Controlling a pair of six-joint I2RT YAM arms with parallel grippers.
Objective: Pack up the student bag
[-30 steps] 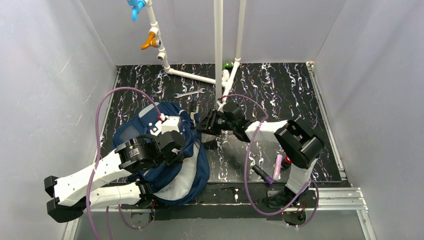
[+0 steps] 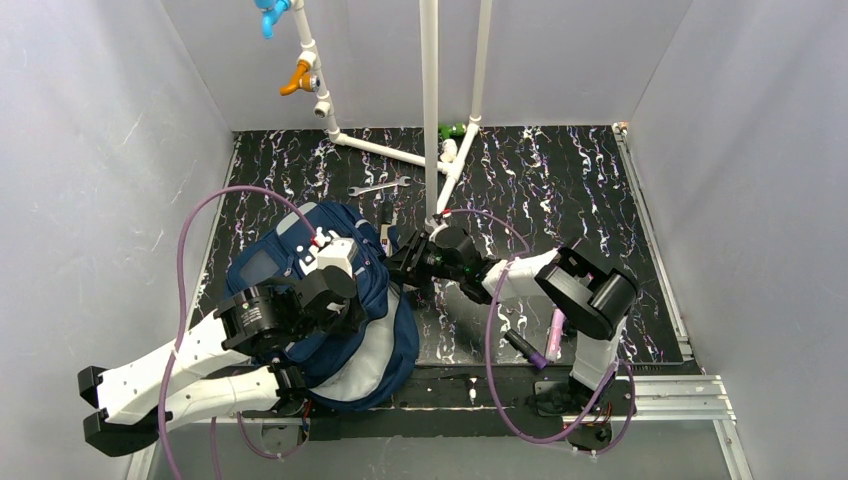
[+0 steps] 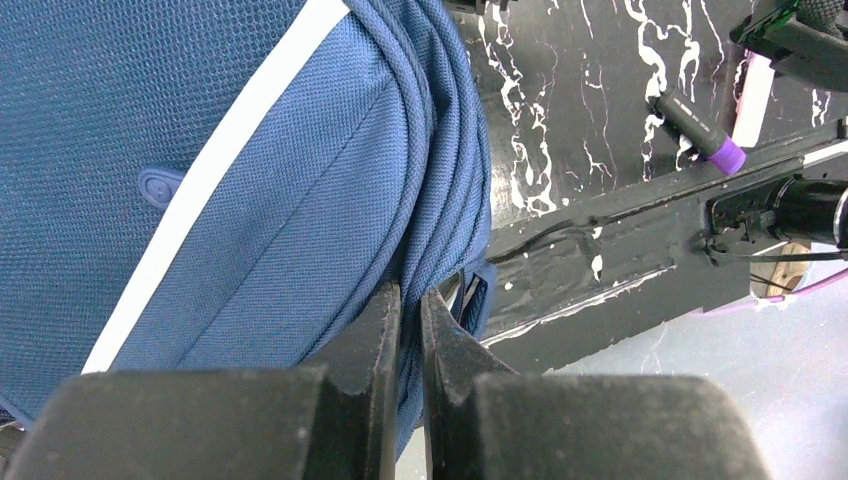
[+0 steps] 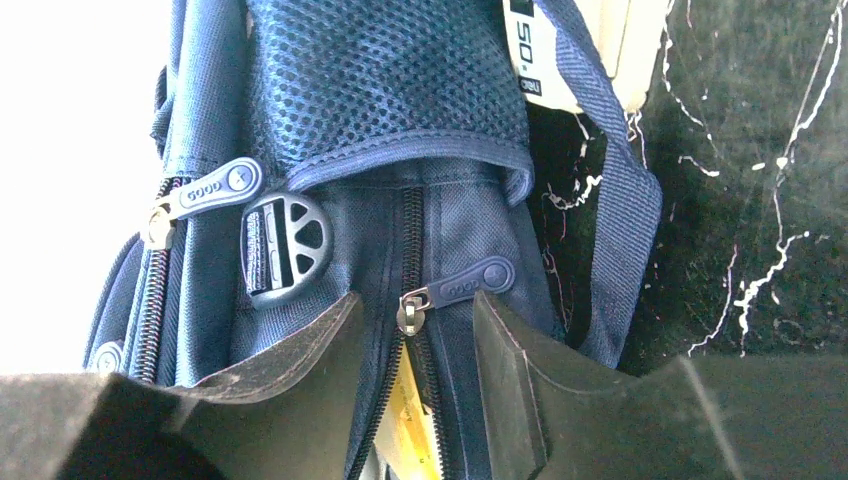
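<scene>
The navy student bag (image 2: 402, 345) lies on the left of the dark table, its pale grey lining showing along one side. In the left wrist view, my left gripper is shut on a folded edge of the blue bag fabric (image 3: 330, 190). My right gripper stands part open at the bag's far right end, its fingers on either side of a zipper pull (image 4: 465, 282). The pull is not pinched. Below the slider the zipper is parted, and something yellow (image 4: 405, 415) shows inside the bag.
Beyond the bag lie a wrench (image 2: 380, 187) and a box-cutter-like tool (image 2: 386, 225). A purple-ended dark marker (image 2: 525, 347) and a pink stick (image 2: 555, 333) are at the right front. White pipes (image 2: 430, 110) rise behind; the table's right half is largely clear.
My right gripper has moved left and slightly down, closer to the bag. The left arm shifted a little while keeping its place over the bag.
</scene>
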